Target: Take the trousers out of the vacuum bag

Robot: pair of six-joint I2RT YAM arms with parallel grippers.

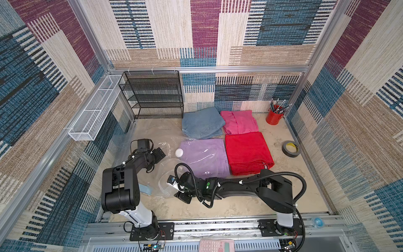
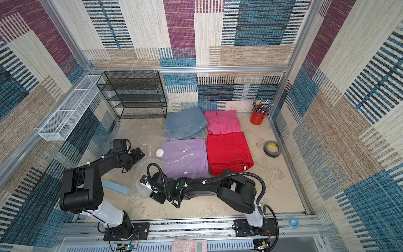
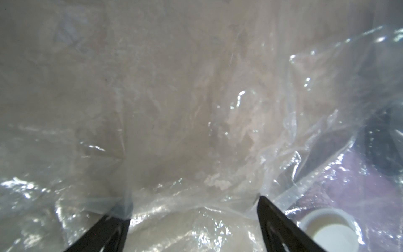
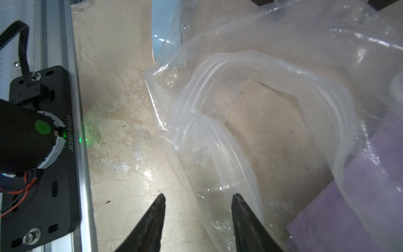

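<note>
The clear vacuum bag (image 1: 168, 145) lies crumpled on the left half of the table, spreading over part of the folded purple garment (image 2: 184, 155); whether that cloth is inside or underneath, I cannot tell. A round white valve (image 1: 179, 152) sits on the film. My left gripper is open at the bag's left part, with clear film stretching in front of and around its fingertips. My right gripper also stands open at the bag's near edge. There the bag's ribbed, curling rim (image 4: 235, 159) reaches its right finger; no firm hold shows.
Folded jeans (image 1: 203, 122), a pink garment (image 1: 239, 121) and a red garment (image 1: 248, 153) lie behind and right of the purple one. A pale blue strip (image 2: 115, 187) rests near the left arm. Tape (image 1: 290, 148) and a red cup (image 1: 274, 117) stand right; a black rack (image 1: 153, 98) stands back left.
</note>
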